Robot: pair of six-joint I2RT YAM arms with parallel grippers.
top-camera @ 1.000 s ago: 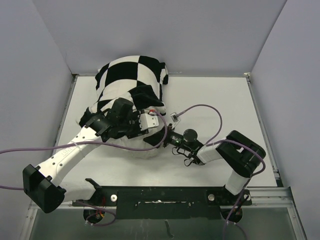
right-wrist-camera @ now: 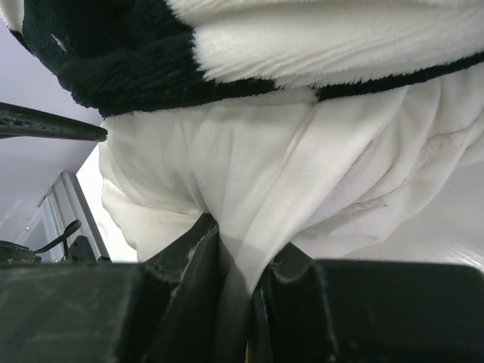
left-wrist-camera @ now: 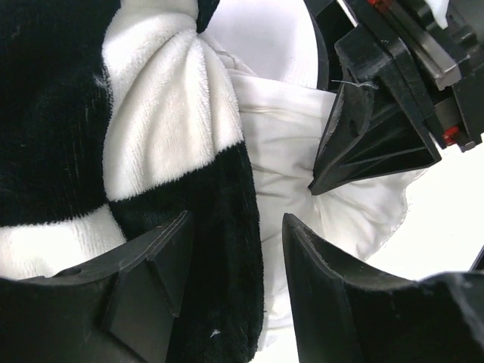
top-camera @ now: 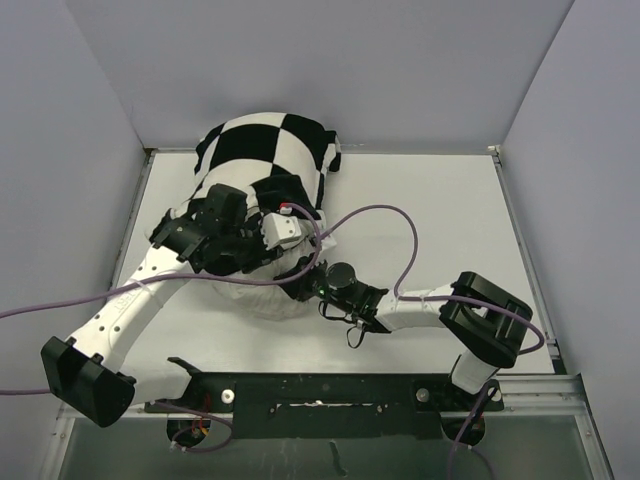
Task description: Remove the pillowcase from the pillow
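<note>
A black-and-white checkered plush pillowcase [top-camera: 249, 145] lies toward the back left of the table, its loose part bunched near my left arm. From its near end comes the white pillow [top-camera: 262, 298], partly hidden by both arms. In the left wrist view my left gripper is part open over the pillowcase's black edge [left-wrist-camera: 215, 249] and the white fabric [left-wrist-camera: 283, 174]; whether cloth lies between its fingers I cannot tell. My right gripper is shut on a gathered fold of white pillow fabric [right-wrist-camera: 257, 204], just below the pillowcase's fuzzy edge [right-wrist-camera: 333, 68].
Bare white table [top-camera: 420, 200] spreads out on the right and at the back right. Purple cables [top-camera: 408, 220] hang across both arms. My two wrists stand close together over the pillow, with the right gripper's body [left-wrist-camera: 393, 98] near the left one.
My right gripper has moved left and slightly toward the front. The left gripper has shifted left and back. The checkered pillowcase has shifted only a little.
</note>
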